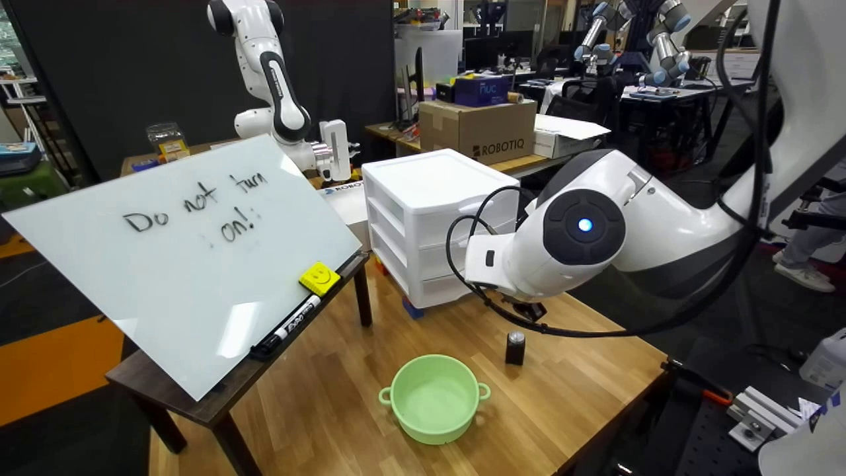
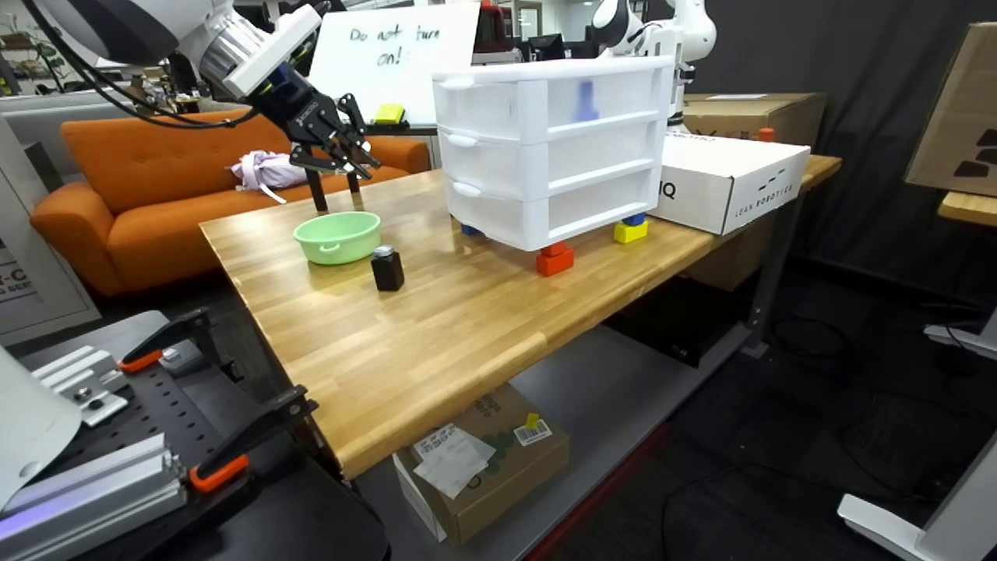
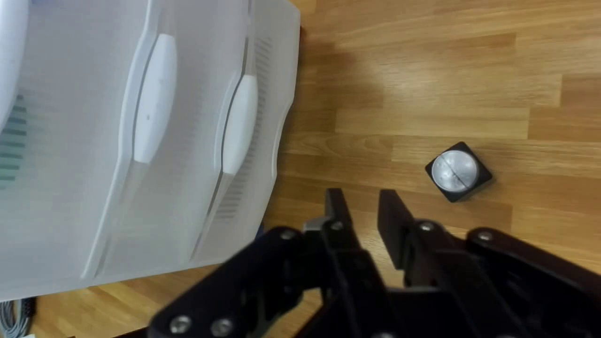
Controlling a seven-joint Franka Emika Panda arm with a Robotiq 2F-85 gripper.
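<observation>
In the wrist view my gripper has its two dark fingers apart, with only bare table showing between them. Off to the right of them, standing clear, is a small black square container with a round silvery top (image 3: 455,170). From the second exterior view, the gripper (image 2: 366,167) hangs in the air above the table, higher than the light green two-handled pot (image 2: 338,238) and the black container (image 2: 387,269). The pot is empty inside, as the first exterior view shows. A white drawer unit (image 3: 194,129) fills the left of the wrist view, its drawers closed.
The drawer unit rests on coloured blocks (image 2: 555,259). A whiteboard (image 1: 198,238) reading "Do not turn on!" leans on a dark stand, with a yellow smiley eraser (image 1: 319,277) and a marker (image 1: 299,315) on its ledge. Bare tabletop (image 2: 420,346) lies around the pot and container.
</observation>
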